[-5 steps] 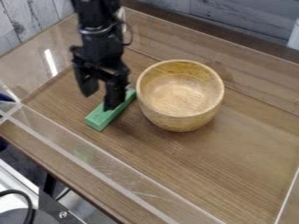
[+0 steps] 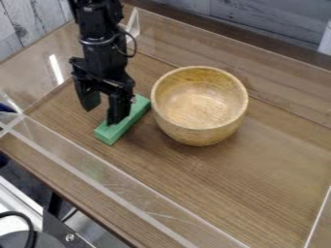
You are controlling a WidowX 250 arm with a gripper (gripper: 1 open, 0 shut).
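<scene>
A black gripper hangs from the dark arm over the left part of the wooden table, standing open above a green rectangular block. Its dark fingers reach down close to the block's upper left side; whether they touch it I cannot tell. The block lies diagonally on the table.
A large tan bowl sits just right of the block, close to it. The table is bare in front and to the right. A pale strip runs along the left edge, and dark cables lie at the lower left corner.
The gripper has shifted slightly and changed its pose above the green block. The block and bowl appear in about the same places.
</scene>
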